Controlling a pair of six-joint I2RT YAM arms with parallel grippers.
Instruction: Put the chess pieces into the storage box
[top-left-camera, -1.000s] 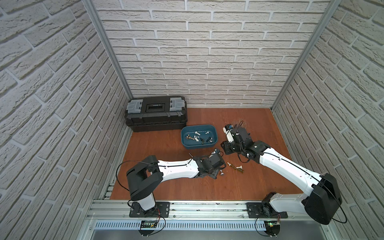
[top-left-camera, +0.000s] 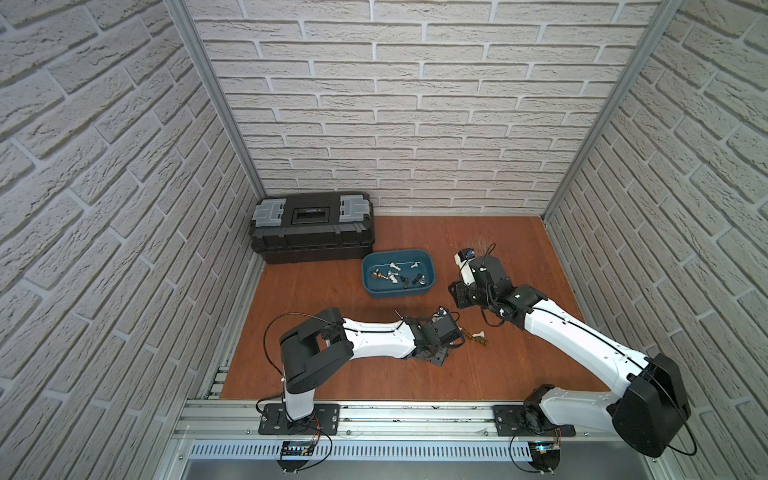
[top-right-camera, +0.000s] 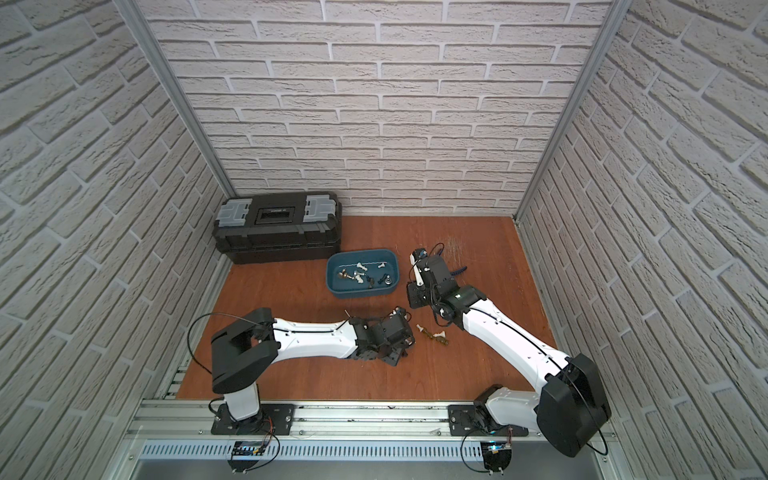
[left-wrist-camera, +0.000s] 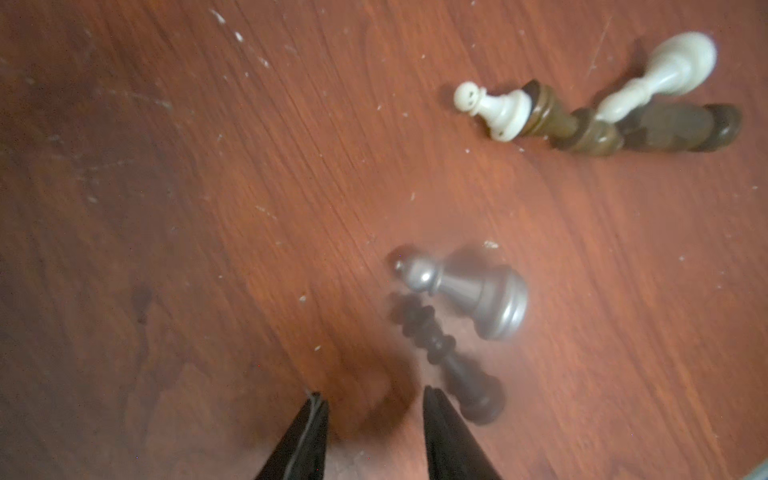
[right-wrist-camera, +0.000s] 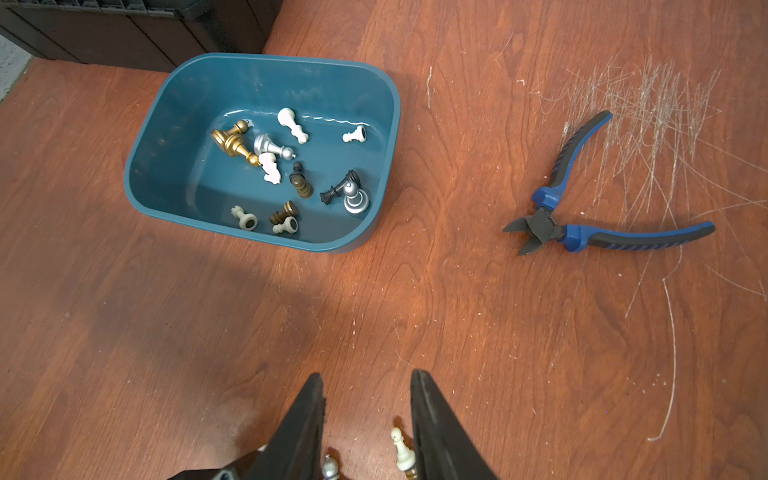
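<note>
My left gripper is open above the table, nothing between its fingers, just short of a dark chess piece (left-wrist-camera: 456, 368) and a silver pawn (left-wrist-camera: 488, 296). Beyond them lie a white pawn (left-wrist-camera: 504, 116), a brown piece (left-wrist-camera: 668, 128) and a larger white piece (left-wrist-camera: 672, 64). The blue storage box (right-wrist-camera: 148, 172) holds several white, gold, silver and dark pieces. My right gripper is part open over the table, front-right of the box, with nothing seen held between its fingers.
Blue-handled cutters (right-wrist-camera: 544, 224) lie right of the box among loose pale strands (right-wrist-camera: 664, 120). A black toolbox (top-left-camera: 312, 232) stands at the back left. The table's middle left is clear.
The left arm has moved right and toward the front, over the loose pieces. The right arm has shifted slightly right.
</note>
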